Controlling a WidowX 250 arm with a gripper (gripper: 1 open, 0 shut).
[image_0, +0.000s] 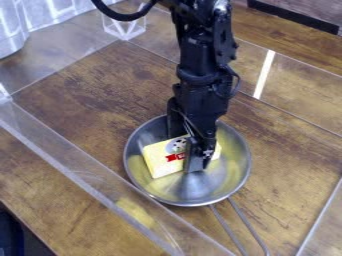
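Observation:
A steel pan (217, 183) with a wire handle sits on the wooden table. Inside it lies a yellow block (164, 158) with a dark-and-red label, partly covered by the gripper. The black gripper (193, 150) reaches down into the pan at the block's right part. Whether its fingers hold the block is unclear.
A clear plastic rail (94, 180) runs along the left front beside the pan. A small clear container (123, 25) and a white item (8, 20) stand at the back left. The wooden table (80, 85) is open left of the arm.

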